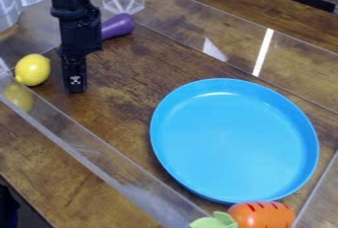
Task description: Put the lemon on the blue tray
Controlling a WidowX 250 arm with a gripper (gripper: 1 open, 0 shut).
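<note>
The yellow lemon [34,69] rests on the wooden surface at the left, close to the clear barrier. Just to its right, the black gripper [74,82] points down with its tips low near the surface. The lemon lies beside the gripper, not between its fingers. How far apart the fingers stand is too small and dark to make out. A round blue tray [232,138] lies empty at the right, well away from the lemon.
A purple eggplant-like toy [118,26] lies behind the gripper. An orange carrot toy [262,214] with a green top sits at the tray's front edge. Low transparent walls [99,158] border the area. Bare wood [138,79] separates gripper and tray.
</note>
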